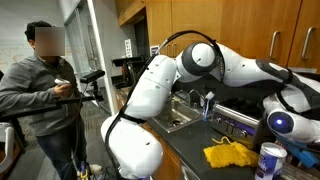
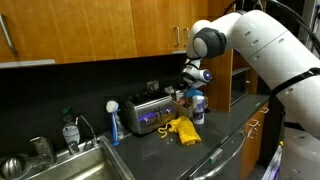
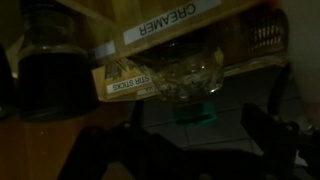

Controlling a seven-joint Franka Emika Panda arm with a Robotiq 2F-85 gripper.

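My gripper is open in the wrist view, its dark fingers [image 3: 262,128] spread at the lower part of the picture. Ahead of the gap is a clear, rounded vessel [image 3: 190,72], and a small green patch [image 3: 195,112] shows just below it. Nothing is visibly clasped. In exterior view 2 the gripper [image 2: 190,92] is over the right end of the counter; exterior view 1 mostly hides its fingertips behind the white arm.
A wooden organizer labelled CREAMER [image 3: 165,18] stands close to the gripper, with a dark jar [image 3: 52,70] at left. A yellow cloth [image 1: 230,153], a white canister [image 1: 269,160] and a toaster [image 1: 232,123] are on the counter. The sink [image 2: 70,163] is farther left.
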